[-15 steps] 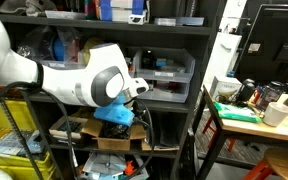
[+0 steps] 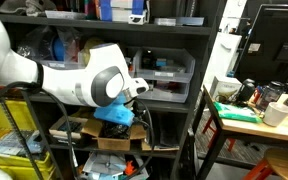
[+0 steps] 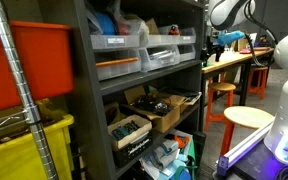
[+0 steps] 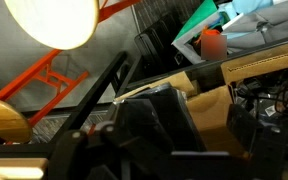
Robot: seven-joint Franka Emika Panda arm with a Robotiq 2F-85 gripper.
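The white arm [image 3: 254,14] reaches in from the right in exterior view 2, with the dark gripper [image 3: 222,42] at its end, high up by the shelving. In the wrist view the gripper shows as two dark fingers standing apart at left and right. A dark box-like thing [image 4: 162,112] appears in the space between them. I see no contact with it; the dark parts blend together. From exterior view 1 the arm [image 2: 94,80] covers the fingers.
Below are an open cardboard box [image 3: 159,112] and a grey bin [image 3: 130,131] on a shelf. Clear plastic bins [image 2: 164,72] fill the shelf above. A wooden table [image 2: 259,122] with a kettle and white pot stands at right, with stools [image 3: 248,118] near it.
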